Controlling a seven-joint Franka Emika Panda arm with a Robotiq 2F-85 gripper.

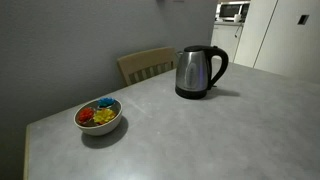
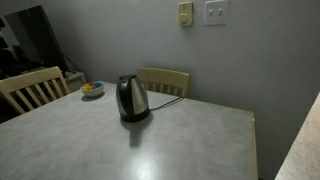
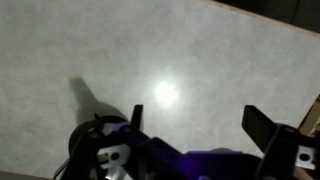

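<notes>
A steel and black electric kettle point(image 1: 194, 74) stands upright on the grey table, its black handle at the right in exterior view 1. Exterior view 2 shows the same kettle point(image 2: 132, 99) near the table's middle, a dark cord running behind it. A white bowl point(image 1: 98, 118) holding red, yellow and blue items sits apart from it. My gripper is open over the table, with only bare tabletop visible between its fingertips. At the lower left of the wrist view, the kettle's dark part point(image 3: 84, 132) shows, partly covered by the gripper. Neither exterior view shows the gripper.
Wooden chairs stand at the table's edges, one chair point(image 1: 147, 65) behind the kettle and another chair point(image 2: 34, 88) at the left in exterior view 2. A grey wall point(image 2: 220, 65) rises behind. Much of the tabletop point(image 1: 200, 140) is clear.
</notes>
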